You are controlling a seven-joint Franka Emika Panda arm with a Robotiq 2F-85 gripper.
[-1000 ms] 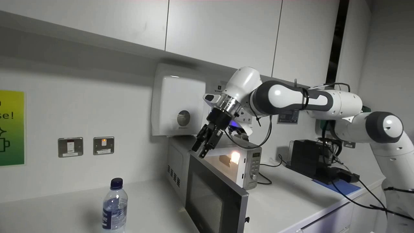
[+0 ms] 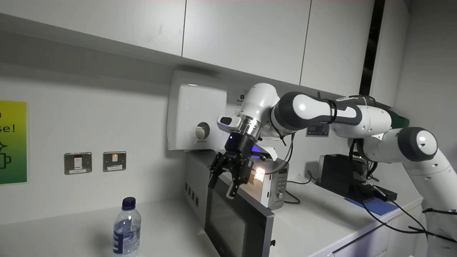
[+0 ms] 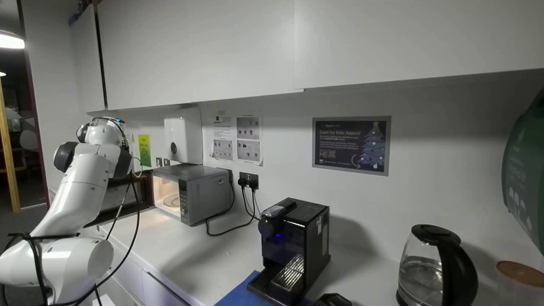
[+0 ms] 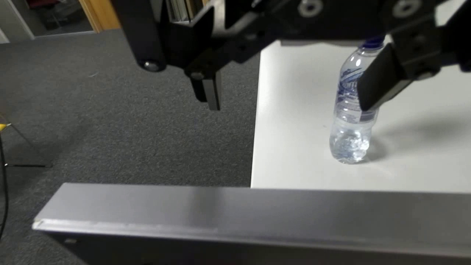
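Observation:
My gripper (image 2: 221, 188) is open above the swung-out microwave door (image 2: 240, 214), its fingers wide apart with nothing between them. The grey microwave (image 3: 206, 191) stands open with its inside lit. In the wrist view, the door's top edge (image 4: 265, 212) runs across the bottom of the picture. Beyond it, a clear water bottle (image 4: 351, 132) with a blue cap stands upright on the counter, partly hidden behind one finger. Exterior view 1 shows the same bottle (image 2: 127, 227) to the left of the door, apart from the gripper. Whether a finger touches the door is unclear.
A paper towel dispenser (image 2: 197, 113) hangs behind the microwave, under wall cabinets (image 2: 244, 38). To the microwave's right are a coffee machine (image 3: 296, 245) and a glass kettle (image 3: 428, 270). The counter (image 4: 300, 132) around the bottle is free.
The gripper has moved lower over the door and turned more downward, and its fingers now show farther apart. The arm has shifted left and down. Door and bottle look unmoved.

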